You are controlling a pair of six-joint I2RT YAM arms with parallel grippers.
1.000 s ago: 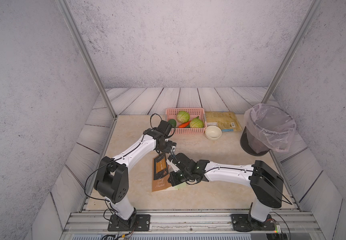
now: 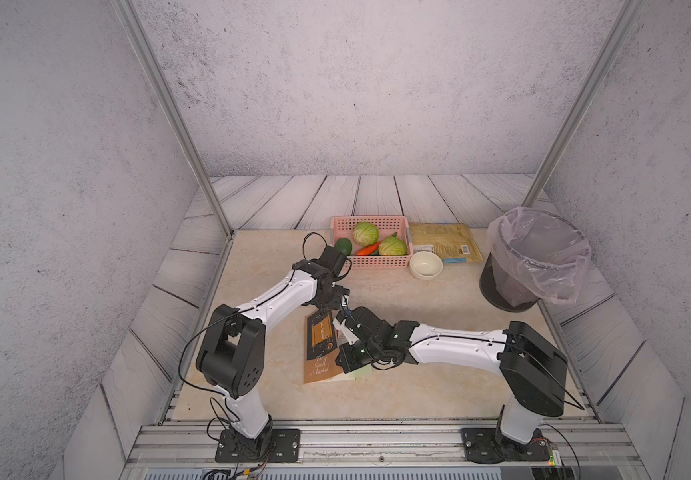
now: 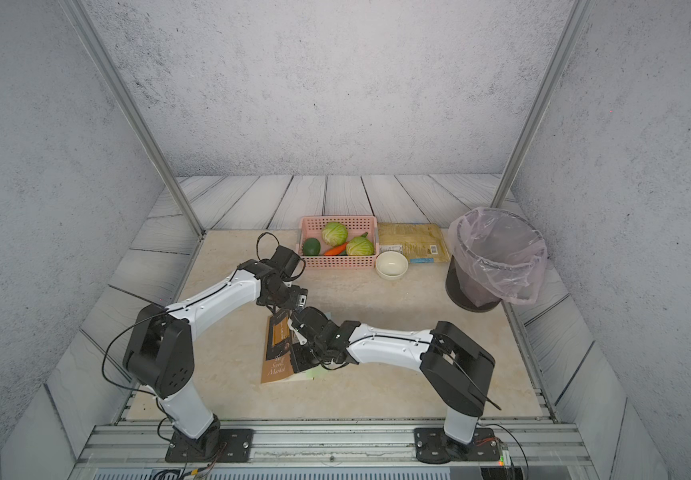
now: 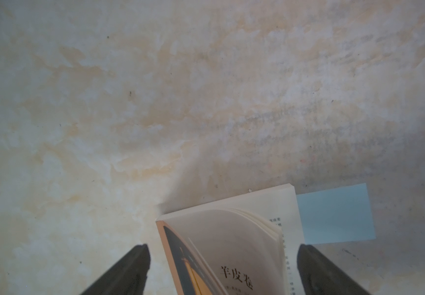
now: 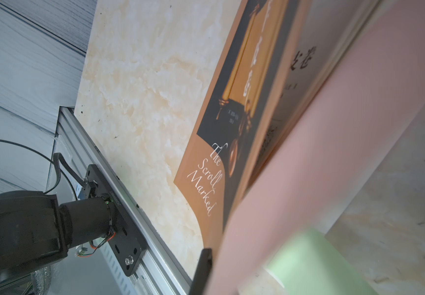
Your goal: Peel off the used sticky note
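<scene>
A brown-and-black book (image 2: 320,350) lies at the table's middle left, its cover and pages partly lifted in the left wrist view. A light blue sticky note (image 4: 338,214) sticks out from its page edge. In the right wrist view a pink sticky note (image 5: 315,127) stands up close to the camera, blurred, and a green note (image 5: 318,268) pokes out below. My right gripper is shut on the pink note's lower end; one finger is hidden behind it. My left gripper is open above the book's far end, its fingers apart on either side of the raised pages.
A pink basket (image 2: 371,261) of vegetables, a cream bowl (image 2: 425,265) and a yellow packet (image 2: 445,240) stand at the back. A lined bin (image 2: 533,264) is at the right. The two grippers are close together; table to the left is clear.
My left arm has shifted slightly to the right and toward the table's front, over the book's far end. The right arm and the book have barely moved.
</scene>
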